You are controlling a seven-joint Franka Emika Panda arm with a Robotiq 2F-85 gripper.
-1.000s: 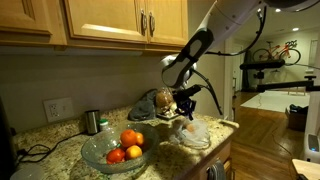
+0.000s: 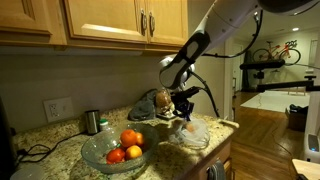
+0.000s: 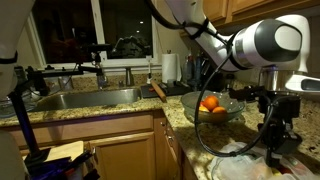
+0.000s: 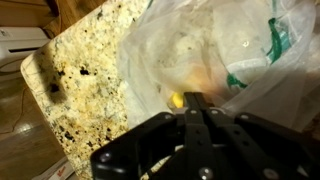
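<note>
A crumpled, see-through plastic bag [image 2: 191, 134] with green print lies on the counter. In the wrist view the same bag [image 4: 185, 55] fills the middle, a blurry orange shape showing inside it. My gripper is shut and points down into the bag's folds. Close beside its fingertips is a small yellow spot [image 4: 177, 100]; nothing clearly shows between them. From the second exterior side, the arm's wrist stands over the bag [image 3: 235, 166], and the fingers are hard to make out there.
A clear, slightly green-tinted glass bowl [image 2: 95, 150] with several orange and red fruits [image 2: 132, 138] stands left of the bag. Behind are a metal canister [image 2: 92, 122] and a basket-like item [image 2: 163, 101]. The counter's edge [image 4: 65, 140] runs close to the bag.
The arm has shifted only very slightly above the bag. Bowl, fruits and bag look the same as before.
</note>
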